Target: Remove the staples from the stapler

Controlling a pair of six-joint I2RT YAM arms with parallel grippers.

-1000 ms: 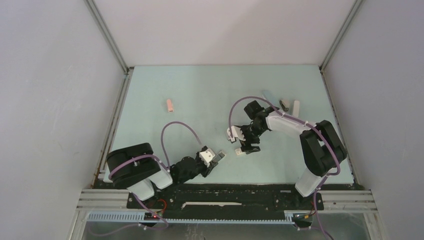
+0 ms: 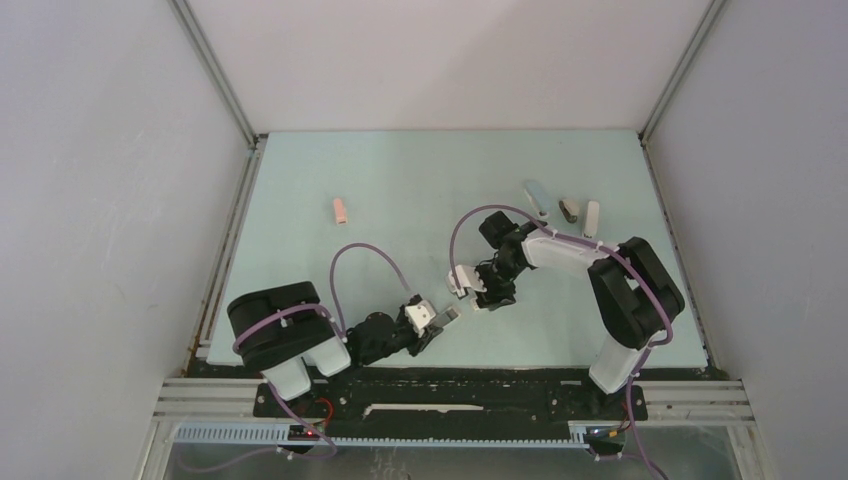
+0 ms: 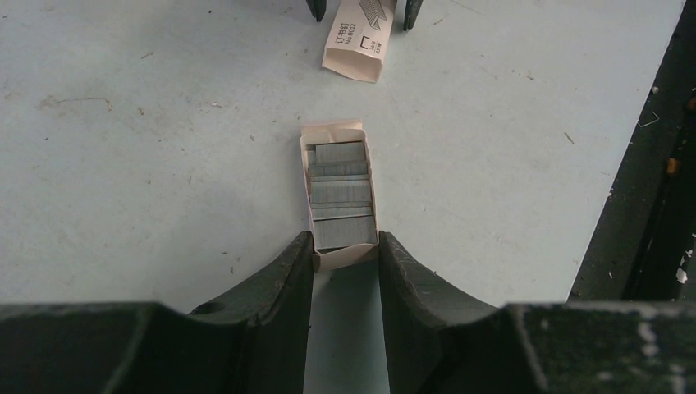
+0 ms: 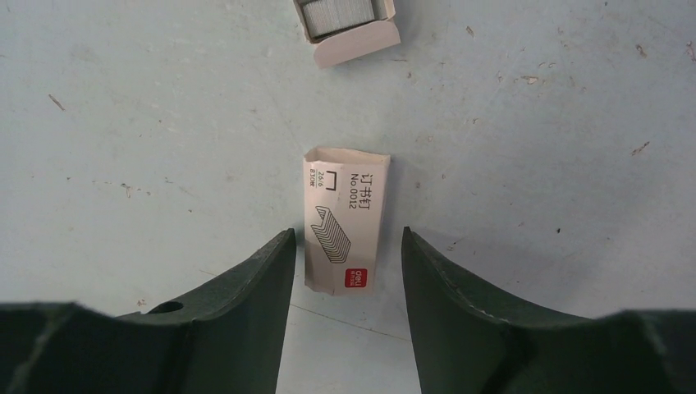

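Observation:
A pale cardboard tray (image 3: 339, 197) filled with rows of grey staples lies on the table in the left wrist view. My left gripper is shut on its near end. Ahead of the tray is a printed paper sleeve (image 4: 345, 217), separate from it with table showing between them. My right gripper is part open, one finger on either side of the sleeve's lower half, with gaps visible at both sides. In the top view, a small tan-and-dark object (image 2: 569, 210) at the back right may be the stapler; it is too small to be sure.
A light blue item (image 2: 537, 196) and a whitish block (image 2: 591, 218) flank that small object. One pinkish piece (image 2: 340, 210) lies at the left rear. Most of the table's middle and rear is clear; its front edge runs close to both grippers.
My left gripper has shifted slightly right with the staple tray. The right gripper has come a little left and toward the front, over the sleeve. Items at the back stay put.

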